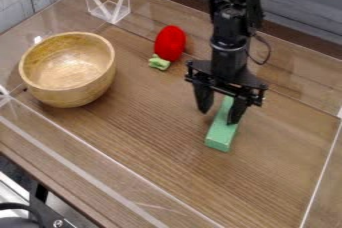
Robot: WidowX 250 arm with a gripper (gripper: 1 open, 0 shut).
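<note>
My black gripper [227,100] is low over the table at the centre right, at the far end of a green elongated block [223,132]. Its two sides straddle or sit just above that end; whether it is open or shut on the block is hard to tell.
A wooden bowl [67,69] is at the left. A red object [170,42] and a small pale green piece [159,61] lie at the back middle. A clear acrylic V-shaped stand [107,4] stands at the back left. The front of the table is clear.
</note>
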